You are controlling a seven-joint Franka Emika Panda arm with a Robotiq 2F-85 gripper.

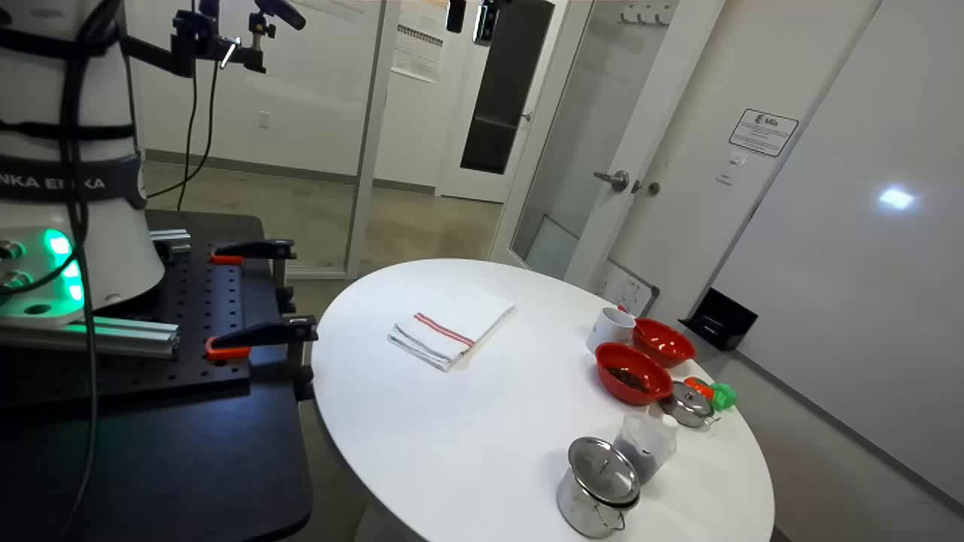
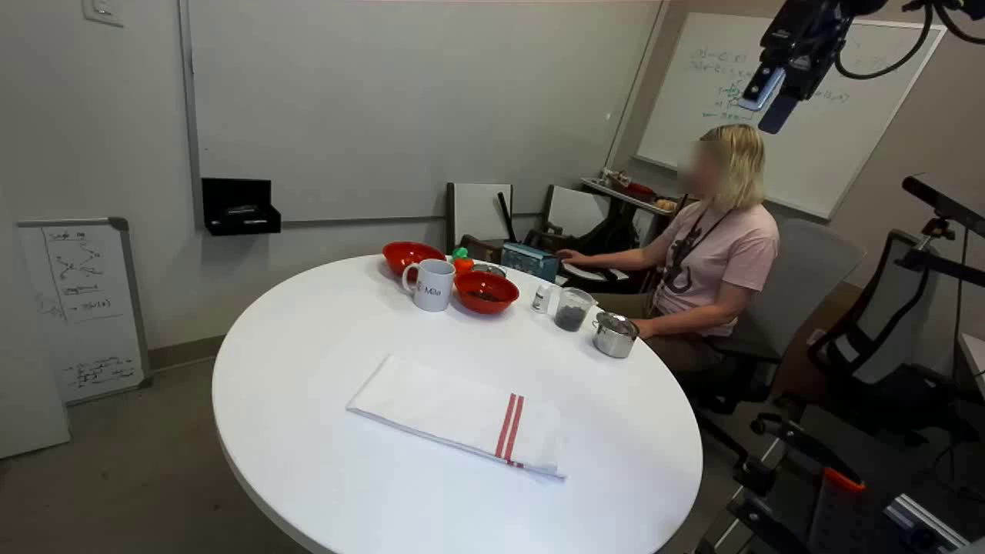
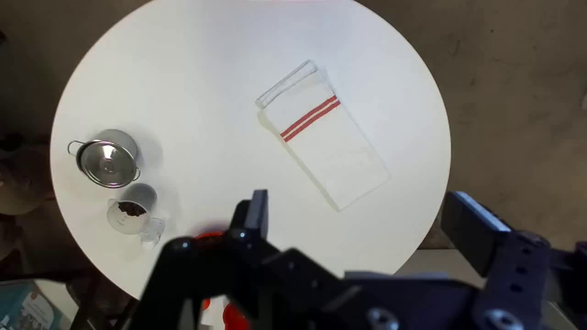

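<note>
A white towel with a pair of red stripes point(image 3: 324, 143) lies folded flat on the round white table point(image 2: 305, 369). My gripper is open high above the table, its fingers wide apart and nothing between them. Exterior view 2 shows the gripper point(image 2: 768, 106) at the upper right, well clear of everything on the table. In exterior view 1 the towel point(image 1: 452, 327) is at the table's far left part, and only small dark bits of the arm's end show at the top edge.
Along one side stand a lidded steel pot point(image 1: 598, 488), a clear beaker with dark bits point(image 2: 572, 309), a small white bottle point(image 2: 542, 298), two red bowls point(image 2: 487, 294) and a white mug point(image 2: 430, 285). A person point(image 2: 720, 240) sits beside the table. The tabletop around the towel is bare.
</note>
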